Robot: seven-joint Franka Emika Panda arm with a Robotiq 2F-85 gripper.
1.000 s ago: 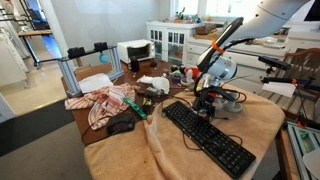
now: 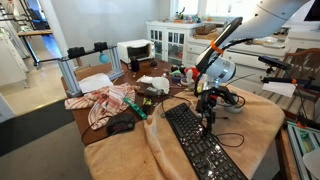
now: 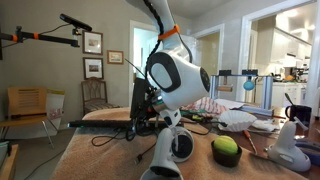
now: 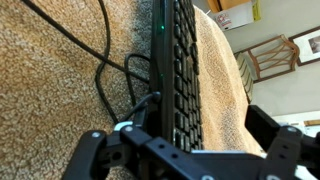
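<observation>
A long black keyboard (image 2: pixel 205 143) lies lengthwise over the tan cloth, below and in front of the arm. My gripper (image 2: pixel 207 105) is low at its far half. In the wrist view the keyboard (image 4: pixel 182 70) runs up from between the spread fingers, its keys turned to the right and a smooth dark side to the left, so it looks tilted. The gripper is open; whether a finger touches the keyboard cannot be made out. From the other side, the keyboard (image 3: pixel 100 123) shows as a thin dark bar, partly hidden by the arm.
Black cables (image 4: pixel 105 70) run beside the keyboard. A computer mouse (image 2: pixel 120 124), a green object (image 2: pixel 134 107) and a striped cloth (image 2: pixel 98 101) lie to the left. A dark cup with a yellow-green ball (image 3: pixel 226 150) stands near the arm's base. Bare tan cloth (image 2: pixel 125 160) spreads at the front left.
The keyboard's near end has shifted toward the front of exterior view 1, and its keys look more tilted. The gripper has moved slightly toward the front with it.
</observation>
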